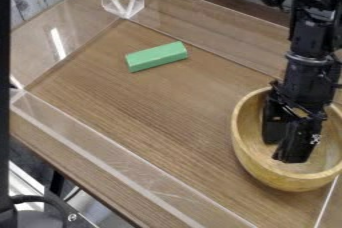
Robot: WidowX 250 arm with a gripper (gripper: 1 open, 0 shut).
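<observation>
The black gripper (291,132) reaches down from the top right into a round tan bowl (267,176) at the right of the table. Its fingers are inside the bowl, open as far as can be seen; whether anything lies between them in the bowl is hard to tell in the dark shapes.
A green block (156,56) lies on the wooden table (134,122) at upper left. A small clear plastic piece (122,2) stands near the back. Transparent strips run along the table's edges. The middle of the table is clear. Part of another black device shows at lower left.
</observation>
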